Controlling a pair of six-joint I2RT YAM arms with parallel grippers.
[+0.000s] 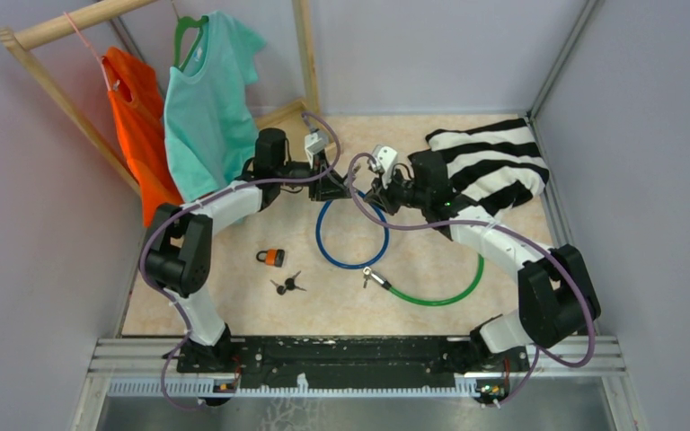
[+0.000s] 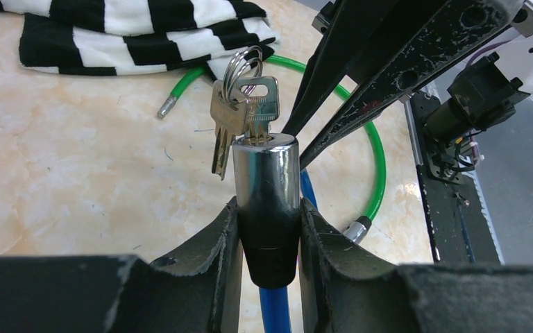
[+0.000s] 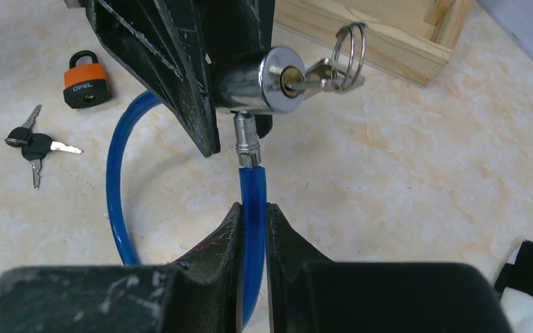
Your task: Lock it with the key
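Note:
A steel lock cylinder (image 2: pixel 266 180) of the blue cable lock, with keys (image 2: pixel 229 114) on rings inserted in its end, is held upright in my left gripper, which is shut on it. The right wrist view shows the cylinder (image 3: pixel 253 83) sideways, its metal pin (image 3: pixel 247 139) and blue cable (image 3: pixel 254 201) hanging beneath. My right gripper is around the blue cable just below the metal fitting; the fingers look closed on it. In the top view both grippers meet above the blue loop (image 1: pixel 319 233).
An orange-black padlock (image 1: pixel 270 258), loose black keys (image 1: pixel 289 284) and a green cable lock (image 1: pixel 433 302) lie nearer the front. Hanging shirts (image 1: pixel 207 108) fill the left, a striped cloth (image 1: pixel 494 144) the back right. Bare table lies between.

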